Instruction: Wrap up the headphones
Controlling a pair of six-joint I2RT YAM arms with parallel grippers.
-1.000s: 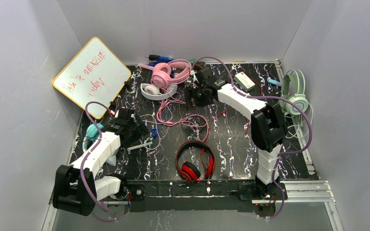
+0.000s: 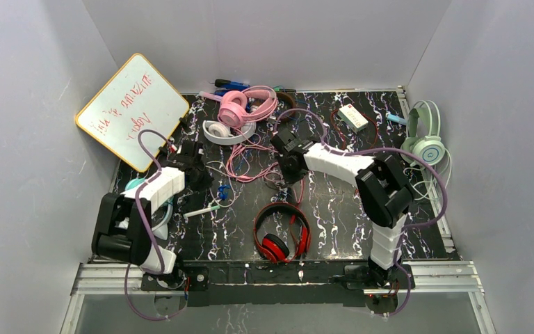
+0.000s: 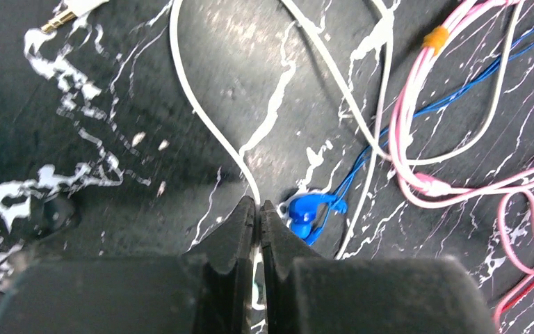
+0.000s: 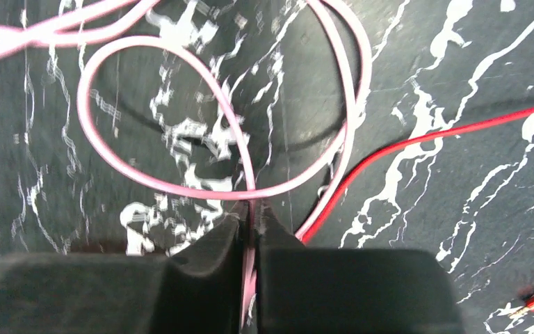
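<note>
In the left wrist view my left gripper is shut on a thin white cable (image 3: 208, 122), beside blue earbuds (image 3: 306, 209). In the right wrist view a looped pink cable (image 4: 122, 167) runs between the fingertips of my right gripper, which look nearly closed around it. A red cable (image 4: 459, 127) runs beside it. From the top view, red-black headphones (image 2: 303, 236) lie at the front middle, pink headphones (image 2: 233, 108) and white headphones (image 2: 219, 139) at the back, and mint headphones (image 2: 427, 146) at the right.
A whiteboard (image 2: 132, 111) lies at the back left. A small white box (image 2: 353, 117) is at the back right. More headphones sit under the left arm. The table right of the red-black headphones is fairly clear.
My right gripper has come forward from the back onto the pink cable and narrowed. The left gripper has moved slightly back and right and closed on the white cable.
</note>
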